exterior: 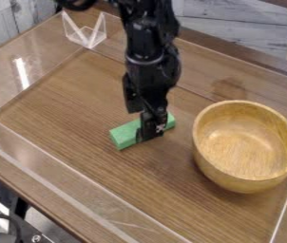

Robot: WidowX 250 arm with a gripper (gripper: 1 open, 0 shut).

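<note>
A black robot arm reaches down from the top centre to my gripper (146, 118), which is open and low over a small green block (125, 135) lying on the wooden table (70, 161). The dark fingers overlap the block's right part; whether they touch it cannot be told.
A large tan bowl (245, 146) stands just right of the block. A clear plastic object (86, 28) is at the back left. The left and front of the table are clear. A pale wooden wall runs along the back.
</note>
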